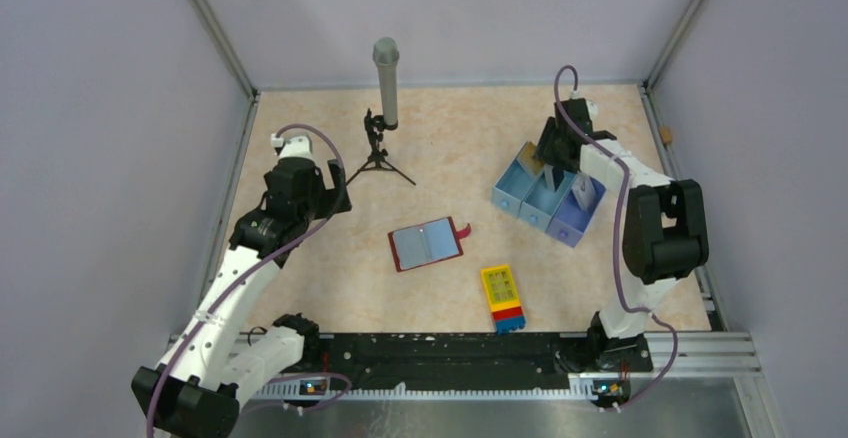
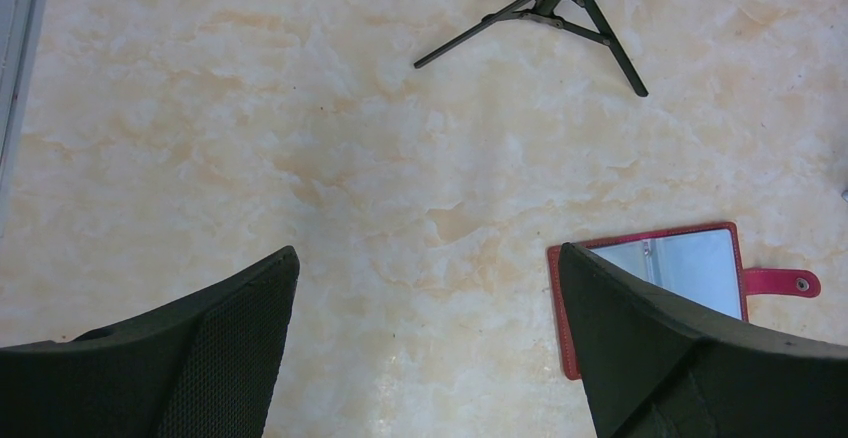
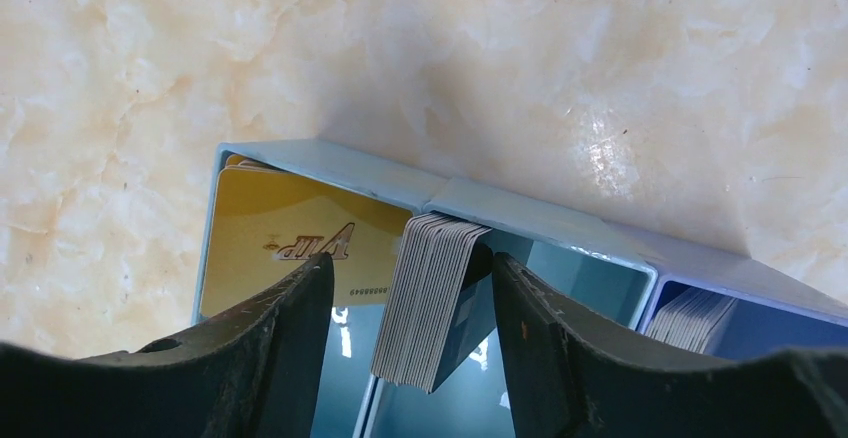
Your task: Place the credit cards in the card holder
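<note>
The card holder (image 1: pixel 426 244), red-edged with pale inner panels, lies unfolded mid-table, its strap pointing right. At right, a blue three-compartment box (image 1: pixel 507 200) holds the cards. In the right wrist view a gold card (image 3: pixel 310 228) leans in the left compartment, a stack of cards with white edges (image 3: pixel 425 298) tilts in the middle one, and more cards (image 3: pixel 690 316) stand in the right one. My right gripper is part open, its fingers on either side of the middle stack with gaps visible. Away at left, my left gripper hangs open and empty above the table.
A microphone (image 1: pixel 387 78) on a small black tripod (image 1: pixel 375 146) stands at the back, left of centre. Near the front edge lies a yellow, red and blue block piece (image 1: pixel 502 296). Bare table separates the card holder from the box.
</note>
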